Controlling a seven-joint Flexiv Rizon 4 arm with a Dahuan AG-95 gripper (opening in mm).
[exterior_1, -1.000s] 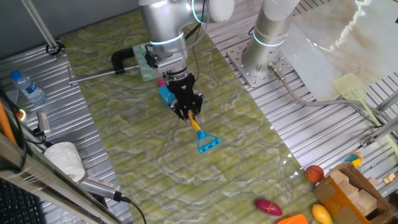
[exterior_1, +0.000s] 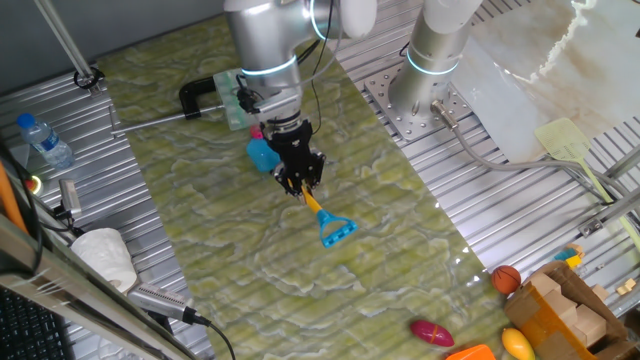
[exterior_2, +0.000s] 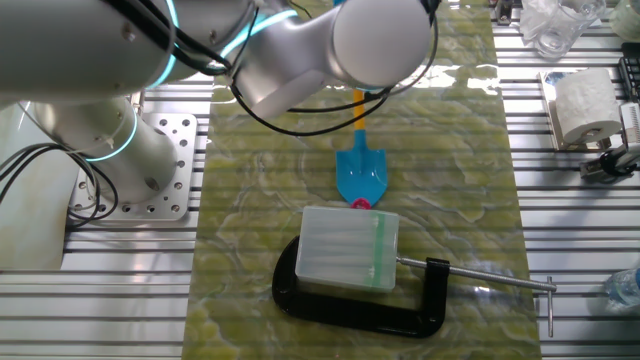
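Observation:
A toy shovel with a blue blade (exterior_2: 361, 173), a yellow shaft (exterior_1: 311, 200) and a blue handle (exterior_1: 337, 231) extends through my gripper (exterior_1: 302, 189). The black fingers appear shut on the shaft, though the exact contact is partly hidden. In exterior view 2 the arm covers the gripper and handle. A small pink-red thing (exterior_2: 361, 204) shows at the blade's tip, right by the edge of a translucent box (exterior_2: 340, 248). Whether the blade touches the mat cannot be told.
Against the box lies a black clamp (exterior_2: 360, 317), its long screw rod (exterior_2: 480, 274) pointing sideways. A purple toy (exterior_1: 431, 332), a small basketball (exterior_1: 505, 279) and a cardboard box (exterior_1: 562, 310) sit at the far corner. The green mat (exterior_1: 290, 290) beyond the handle is clear.
The gripper has shifted slightly left in exterior view 1, and the shovel has turned a little with it: the blade moved left, the handle slightly right. Nothing else has moved.

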